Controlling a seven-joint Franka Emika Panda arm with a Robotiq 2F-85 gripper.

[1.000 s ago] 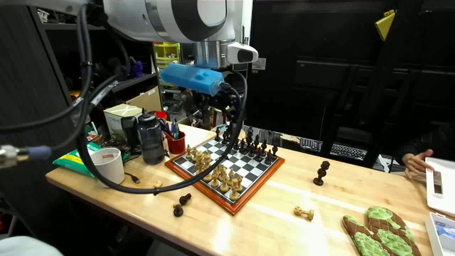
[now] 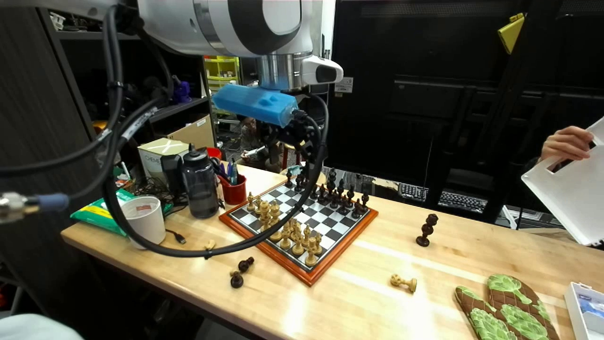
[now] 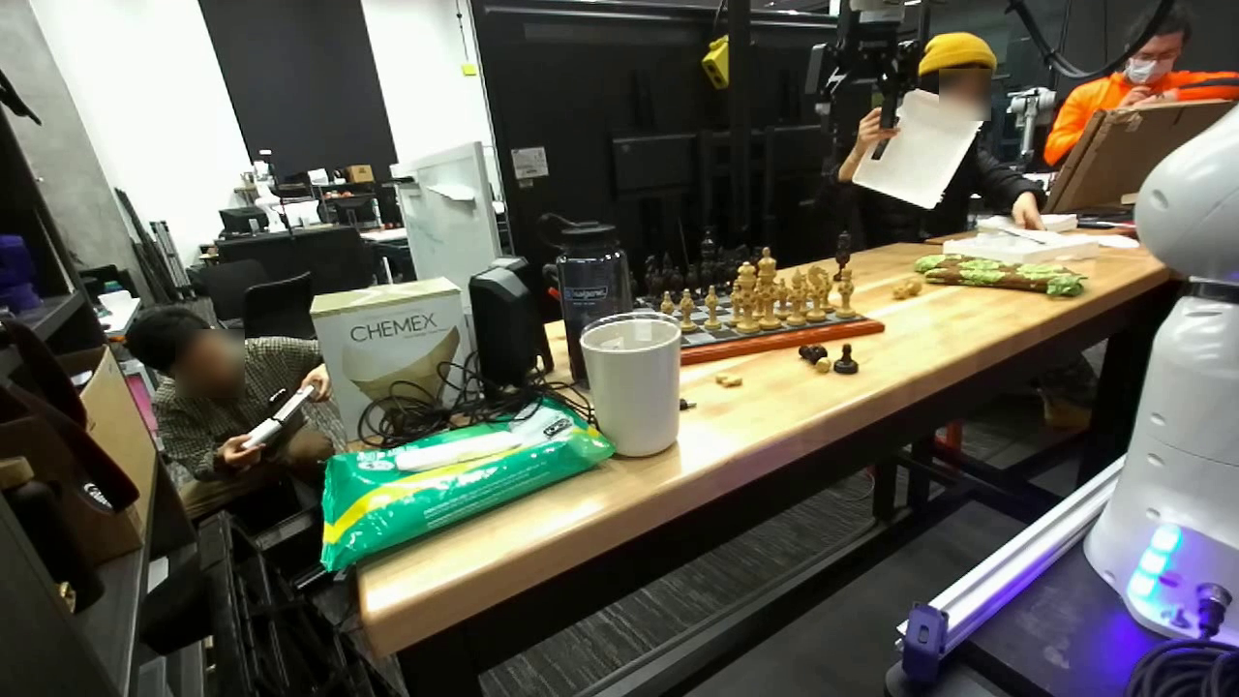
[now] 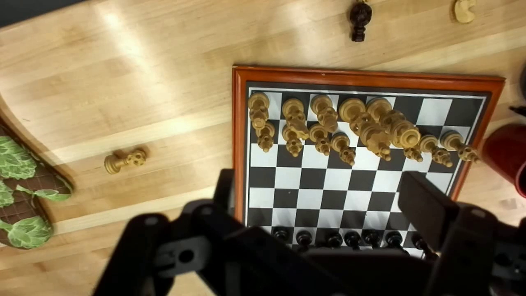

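My gripper stands open above the chessboard (image 4: 365,75), its two black fingers wide apart with nothing held between them. Light wooden chess pieces (image 4: 323,112) fill two rows on one side of the board, and dark pieces (image 4: 352,239) line the other, partly hidden by the gripper in the wrist view. One light piece (image 2: 403,282) lies on its side on the table, off the board. Farther back, a dark piece (image 2: 427,230) is upright. Two dark pieces (image 2: 236,278) rest near the table's front edge, close to a small light piece (image 2: 210,244).
A white cup (image 3: 633,383), a dark bottle (image 2: 199,184) and a red pen holder (image 2: 233,190) crowd the left end. Leaf-patterned oven mitts (image 2: 507,309) and a white box (image 2: 586,311) occupy the right. A person holds a white panel (image 3: 923,151) behind the table. Between board and mitts, the tabletop is mostly clear.
The white panel at the right has been lifted and tilted by the person's hand. The arm and the chess pieces look unmoved.
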